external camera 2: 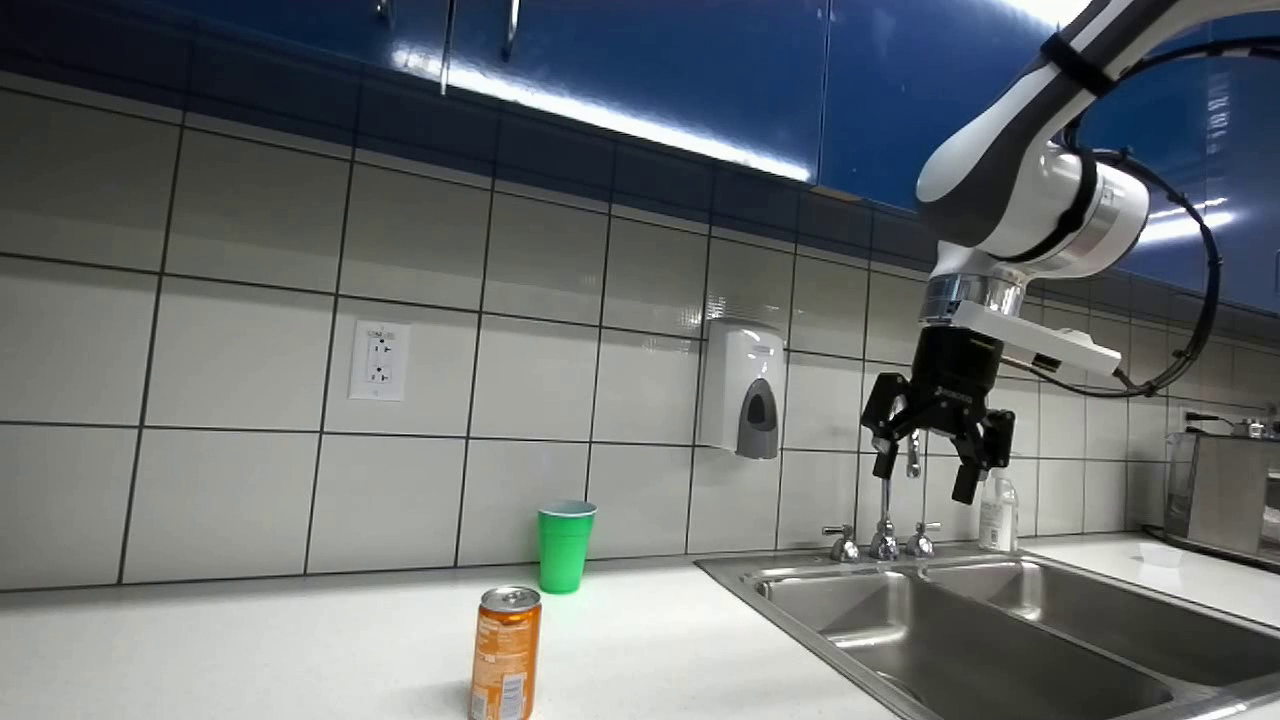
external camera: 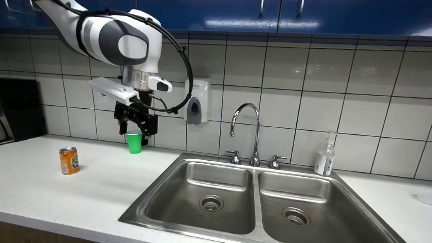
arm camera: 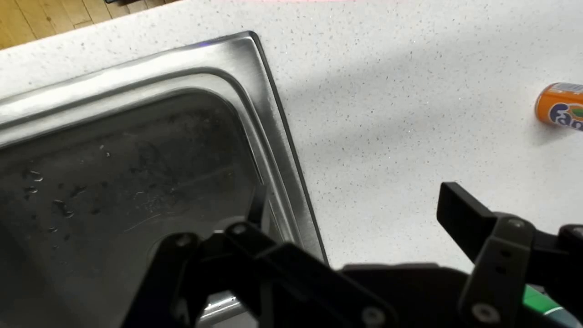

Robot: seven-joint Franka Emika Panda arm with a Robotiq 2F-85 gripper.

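My gripper (external camera: 134, 137) is open, pointing down above the counter with nothing between its fingers. In the wrist view one finger (arm camera: 464, 218) lies over the counter and the other over the sink's edge. A green cup (external camera 2: 565, 550) stands upright near the tiled wall; in exterior view 1 the gripper partly covers it, while exterior view 2 shows the two well apart. An orange soda can (external camera: 69, 160) stands upright on the counter, away from the gripper. At the right edge of the wrist view, the can (arm camera: 560, 108) is partly cut off.
A double steel sink (external camera: 255, 190) with a curved faucet (external camera: 258, 133) is set into the counter. A soap dispenser (external camera 2: 743, 386) hangs on the wall, and a clear pump bottle (external camera: 325, 158) stands behind the right basin. Blue cabinets (external camera: 210, 16) hang overhead. The counter's left part is mostly clear.
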